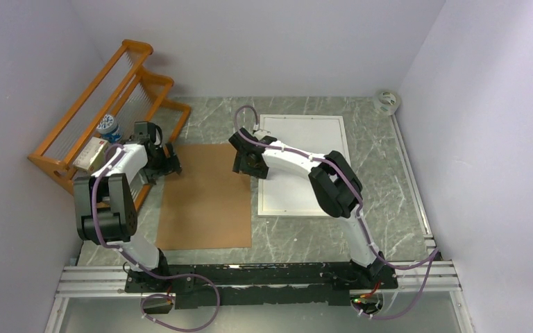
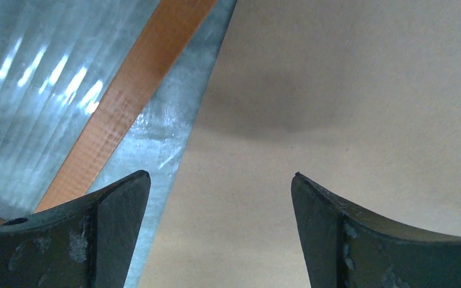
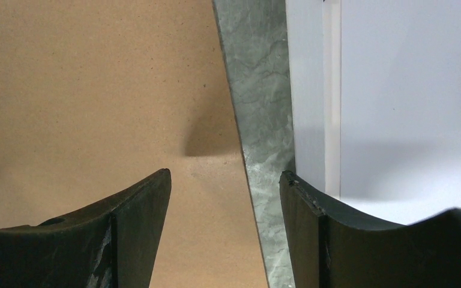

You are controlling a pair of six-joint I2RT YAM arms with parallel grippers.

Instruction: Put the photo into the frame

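Note:
The white frame [image 1: 305, 201], a shallow rimmed panel, lies flat right of the brown board [image 1: 205, 215]. No picture shows, so I cannot tell where the photo is. My right gripper is partly open with nothing between its fingers, over the gap between board and frame. Its right finger [image 3: 303, 210] is right beside the frame's left rim [image 3: 309, 90] and appears to touch it. Over the board's left edge, my left gripper stands wide open and empty.
A wooden rack [image 1: 121, 90] with ribbed clear panels occupies the left side, close to my left gripper. It carries a round tub [image 1: 108, 126] and a pale box [image 1: 90, 154]. A tape roll [image 1: 386, 102] stands at the back right. The marble surface [image 1: 382, 180] right of the frame is clear.

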